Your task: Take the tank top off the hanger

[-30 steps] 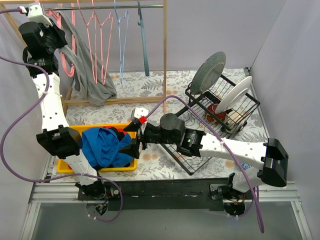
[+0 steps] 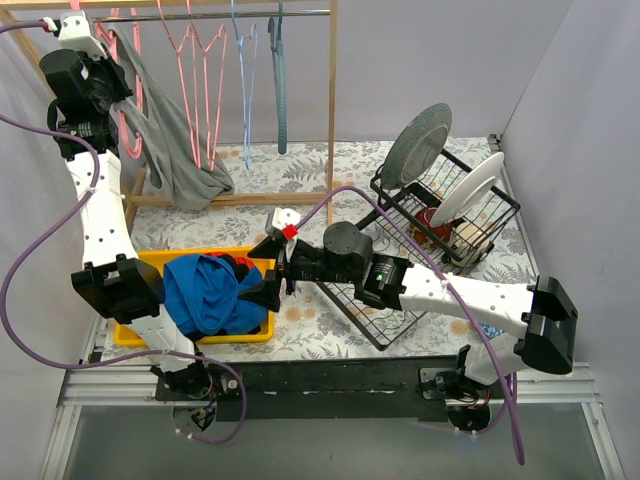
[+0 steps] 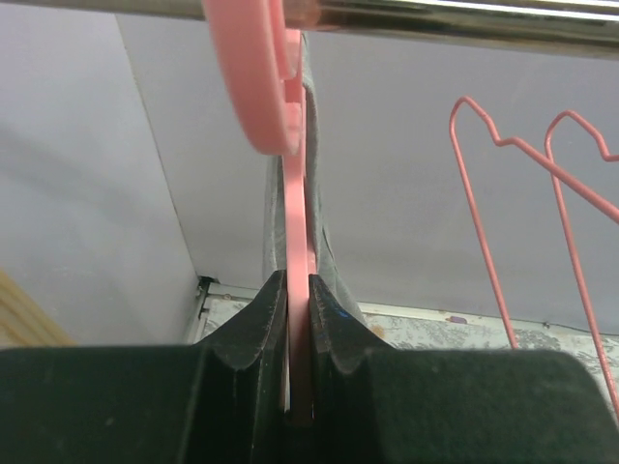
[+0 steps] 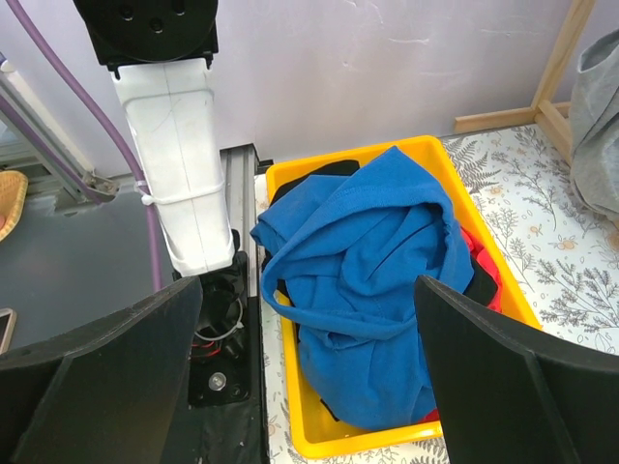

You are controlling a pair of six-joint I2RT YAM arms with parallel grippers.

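The grey tank top (image 2: 185, 160) hangs at the rail's left end among pink plastic hangers. In the left wrist view my left gripper is shut on a pink hanger (image 3: 295, 213), with the grey cloth (image 3: 327, 280) just behind it. My right gripper (image 2: 264, 272) stands open over the right side of the yellow bin, nothing seen between its fingers.
A metal rail (image 2: 250, 14) on a wooden frame holds pink and blue hangers. The yellow bin (image 2: 200, 339) holds blue, red and black cloth. A dish rack (image 2: 370, 318) with plates stands at right. The right arm stretches across its front.
The hanging hangers sway slightly, and the left gripper shifts very little. The right arm looks unchanged.
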